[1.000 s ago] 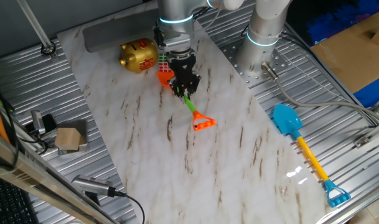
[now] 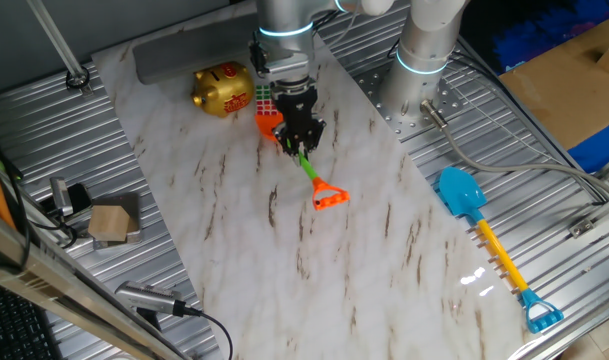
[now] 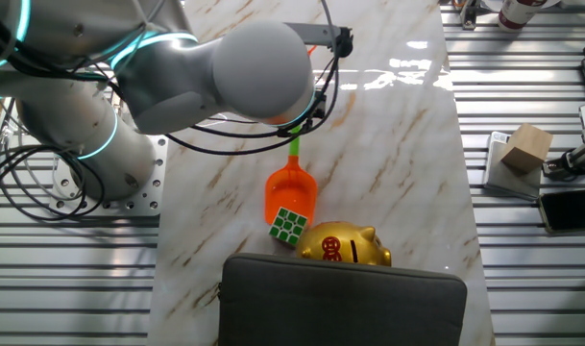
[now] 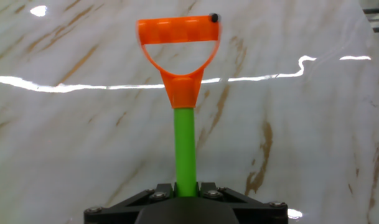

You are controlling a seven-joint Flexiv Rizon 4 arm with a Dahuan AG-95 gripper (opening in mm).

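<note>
A toy shovel has an orange D-shaped handle [image 4: 184, 90], a green shaft [image 4: 185, 146] and an orange scoop [image 3: 291, 191]. My gripper is shut on the green shaft, a black finger close against each side. In exterior view 1 the gripper [image 2: 300, 150] points down over the marble table, the handle on its near side and the scoop on its far side. A Rubik's cube [image 3: 288, 226] with a green face overlaps the scoop's front end; whether it rests in the scoop or against its edge I cannot tell. The arm hides the gripper in exterior view 2.
A golden piggy bank [image 2: 223, 89] stands close beside the cube. Behind both lies a dark grey case [image 3: 342, 300]. A blue and yellow shovel [image 2: 495, 249] lies along the table's right edge. The near part of the marble tabletop [image 2: 314, 290] is clear.
In exterior view 1 the held shovel has shifted very slightly to the right, its handle and scoop together. The gripper stays around the shaft, and the piggy bank has not moved.
</note>
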